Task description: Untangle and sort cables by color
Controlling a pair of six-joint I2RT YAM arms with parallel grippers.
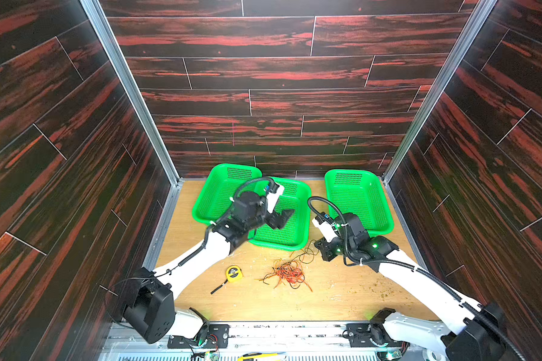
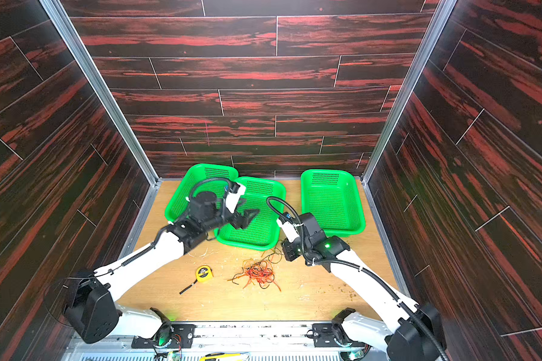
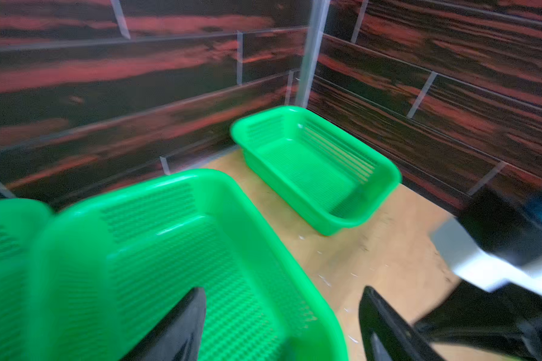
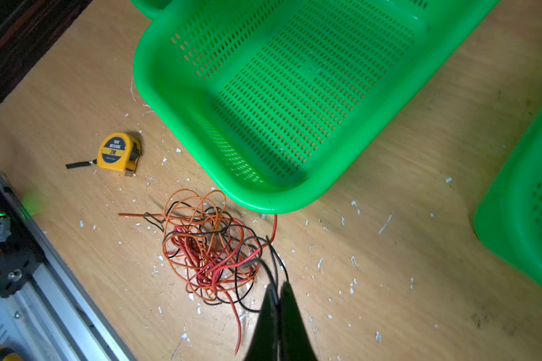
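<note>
A tangle of red, orange and black cables (image 4: 201, 252) lies on the table in front of the middle green basket (image 1: 283, 240). My right gripper is shut above the tangle's right side, with thin black cable strands rising to its tips from the pile. My left gripper hangs over the middle basket, blurred, its fingers apart with nothing seen between them. A left green basket (image 1: 210, 186) and a right green basket (image 1: 382, 210) stand at the back; the baskets look empty where visible.
A yellow tape measure (image 1: 233, 273) lies left of the tangle. Small white scraps are scattered on the table (image 4: 373, 258). Dark walls enclose the back and sides, and a metal rail runs along the front edge.
</note>
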